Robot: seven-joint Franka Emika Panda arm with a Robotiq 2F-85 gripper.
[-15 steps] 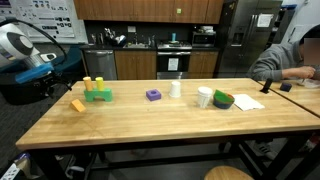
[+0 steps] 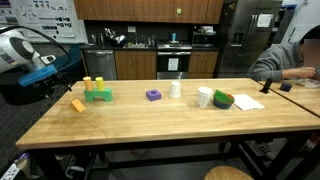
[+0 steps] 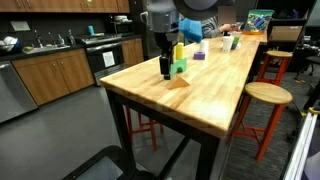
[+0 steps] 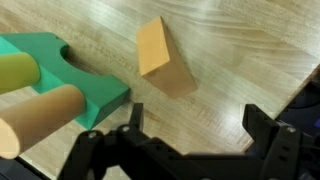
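Note:
An orange block lies on the wooden table, seen whole in the wrist view. In exterior view 1 the same orange block is near the table's left end. Close behind it stands a green block with yellow cylinders on top. The wrist view shows part of the green block and a tan cylinder at the left. My gripper hangs open above the table, apart from the orange block, with nothing between its fingertips. In exterior view 1 the gripper is small and dark near the left edge.
A purple block sits mid-table. Farther right are a white container, a white cup, a bowl with coloured contents and a white paper. The table's front middle is bare. A person sits at the right.
The arm at the left has shifted slightly over the last second. The blocks on the table stay where they were.

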